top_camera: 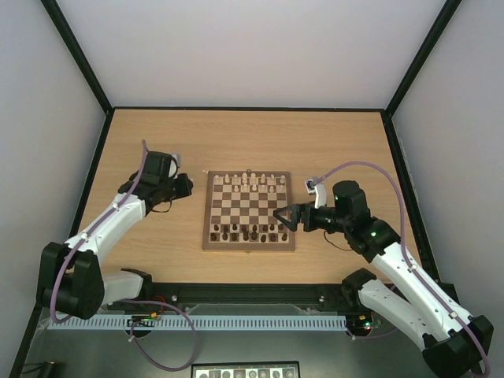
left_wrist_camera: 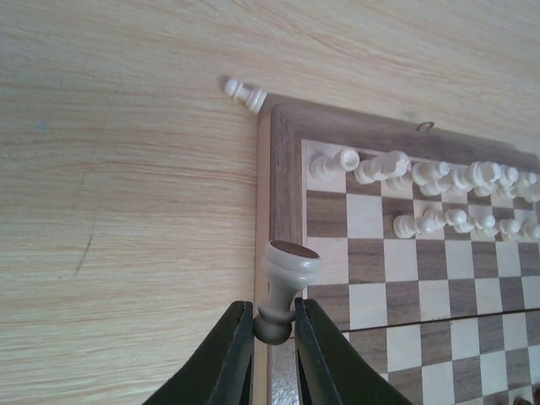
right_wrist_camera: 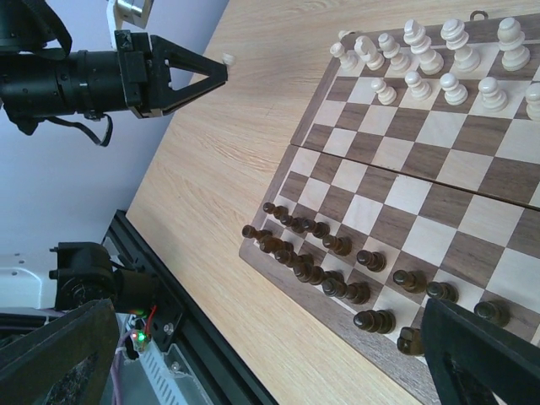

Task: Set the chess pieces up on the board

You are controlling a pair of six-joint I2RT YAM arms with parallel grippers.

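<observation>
My left gripper is shut on a white pawn [left_wrist_camera: 291, 268], gripped near its round head with the dark base facing up and tilted. In the top view this gripper [top_camera: 189, 187] stays left of the chessboard [top_camera: 208, 213]. Another white pawn [left_wrist_camera: 245, 94] lies on its side against the board's far left corner. White pieces [right_wrist_camera: 423, 51] stand along the far edge, with several white pawns [right_wrist_camera: 453, 89] in front. Dark pieces [right_wrist_camera: 337, 245] stand in rows at the near side. My right gripper [top_camera: 286, 217] hangs open above the board's right side, nothing between its fingers.
Bare wooden table [top_camera: 339, 138] surrounds the board, with free room left, right and behind. A small metal clasp [left_wrist_camera: 425, 126] sticks out of the board's far edge. A dark rail [top_camera: 244, 293] runs along the table's front.
</observation>
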